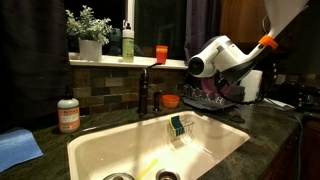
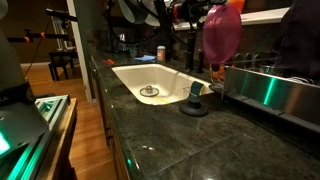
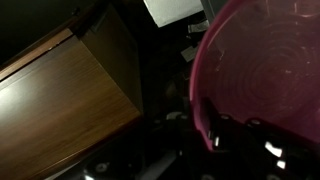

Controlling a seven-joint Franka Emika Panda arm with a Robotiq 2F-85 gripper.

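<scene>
A pink, see-through round dish (image 3: 265,65) fills the right side of the wrist view, its rim running down toward my dark fingers at the bottom edge. In exterior view 2 the pink dish (image 2: 222,35) is at the top, close to the arm and above the counter. My gripper is at the dish's rim; the picture is too dark to show whether the fingers press on it. From exterior view 1 the gripper is mostly hidden behind the white arm (image 1: 225,58), at the right of the sink.
A white sink (image 1: 130,145) holds a small wire caddy (image 1: 180,128). The black faucet (image 1: 143,90) rises behind it. A soap bottle (image 1: 68,112) stands to the left, and an orange bowl (image 1: 170,101) at the back. A metal dish rack (image 2: 265,88) is on the counter.
</scene>
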